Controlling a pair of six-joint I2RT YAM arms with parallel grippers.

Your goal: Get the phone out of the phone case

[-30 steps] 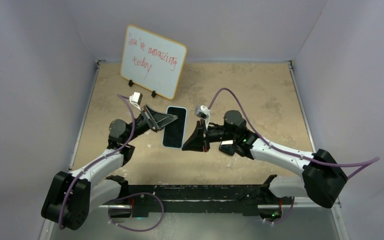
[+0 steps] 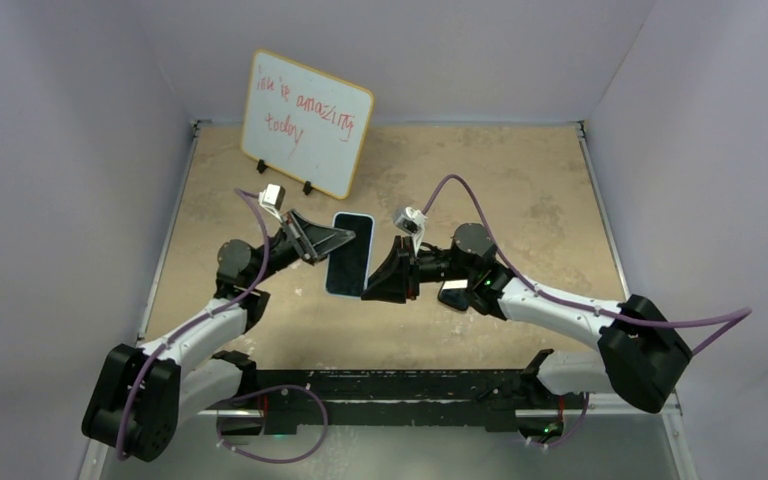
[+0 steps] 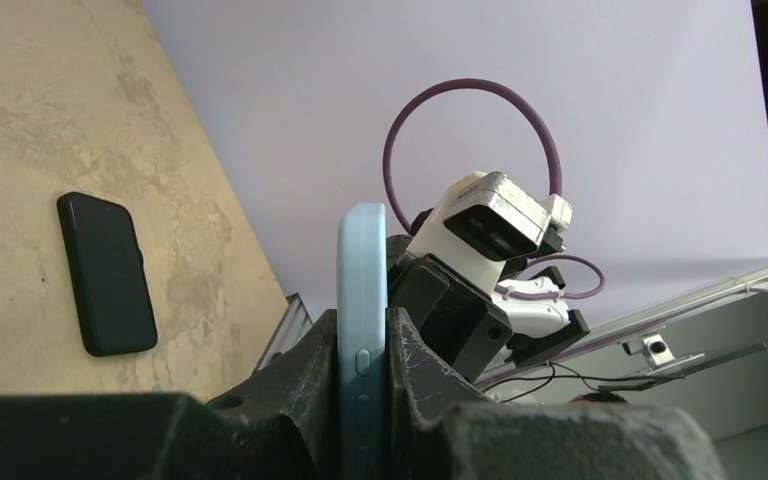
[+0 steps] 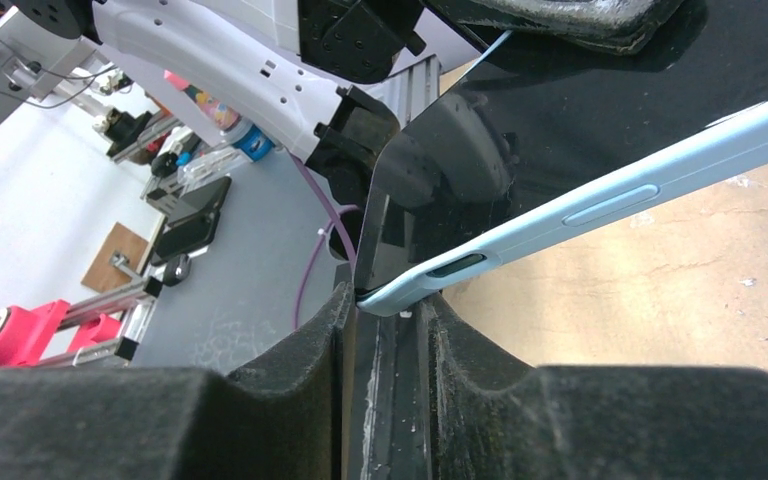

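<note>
A phone in a light blue case is held upright-ish in the air by my left gripper, which is shut on it; in the left wrist view the case edge stands between the fingers. My right gripper has its fingertips at the lower corner of the case, around the blue rim; how far its fingers are parted is hard to tell. The dark phone face shows inside the rim.
A second dark phone lies on the beige table, partly under the right arm in the top view. A whiteboard with red writing stands at the back left.
My right gripper has shifted slightly left onto the case's lower corner. The left arm and the held phone look unchanged.
</note>
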